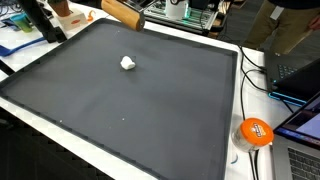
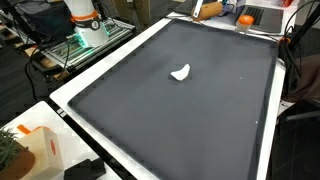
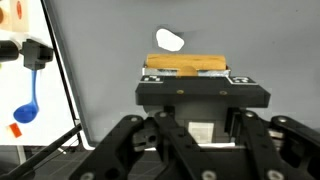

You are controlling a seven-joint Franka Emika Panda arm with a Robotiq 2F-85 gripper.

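A tan-brown cylinder (image 1: 123, 13) hangs at the top edge of exterior view 1, tilted. It also shows at the top of exterior view 2, where the cylinder (image 2: 208, 10) is partly cut off. In the wrist view my gripper is shut on this tan piece, whose top (image 3: 187, 62) lies across the fingers; the dark gripper body hides the rest. A small white object (image 1: 127, 62) rests on the dark grey board (image 1: 150, 115), apart from the gripper. The wrist view places the white object (image 3: 169, 40) just beyond the held piece.
An orange-topped round container (image 1: 254, 134) stands right of the board, near laptops (image 1: 298, 155). A blue spoon (image 3: 27, 105) lies on the white surface at the wrist view's left. Most of the board is bare.
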